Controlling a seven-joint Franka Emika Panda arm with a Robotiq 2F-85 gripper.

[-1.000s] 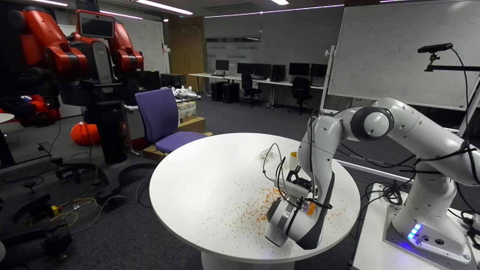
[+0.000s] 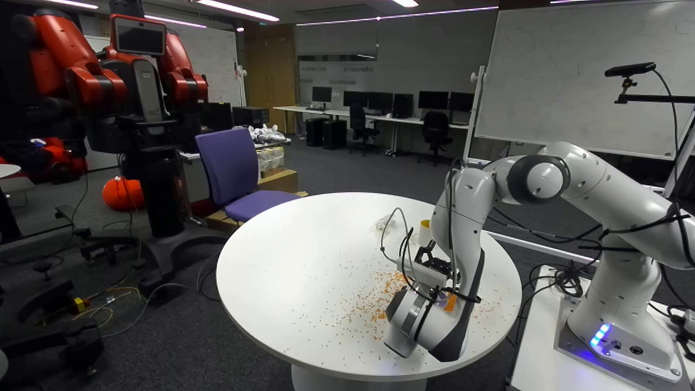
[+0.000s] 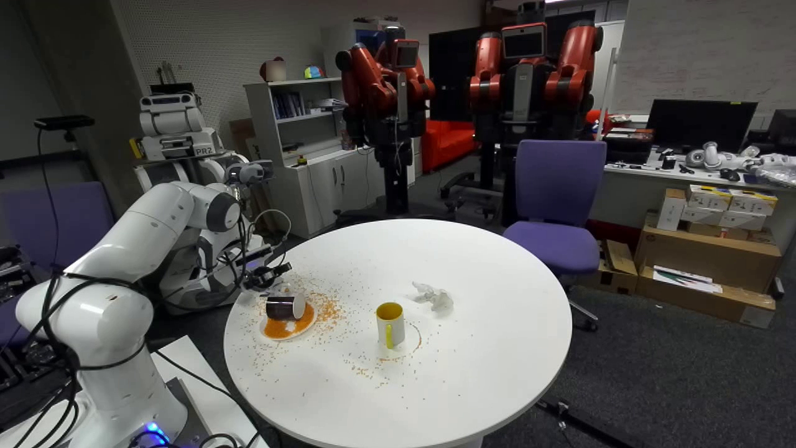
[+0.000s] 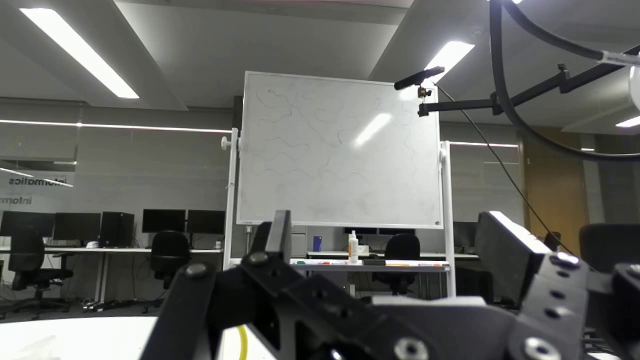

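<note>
My gripper is open in the wrist view, its two black fingers (image 4: 511, 249) wide apart with nothing between them. In exterior view 2 the gripper (image 3: 280, 273) is low over the left side of the round table, just behind a dark mug (image 3: 282, 307). That mug lies on its side on a plate (image 3: 265, 332) of orange grains, its pale mouth toward the table's middle. A white mug with yellow inside and handle (image 3: 392, 325) stands upright farther right. In exterior view 1 the arm hides most of the plate and the dark mug.
Orange grains (image 3: 328, 310) are scattered around the plate and across nearby tabletop. A crumpled clear plastic piece (image 3: 434, 296) lies behind the upright mug. The far and right parts of the round table (image 3: 492, 298) are clear. A purple chair (image 3: 559, 242) stands close to its edge.
</note>
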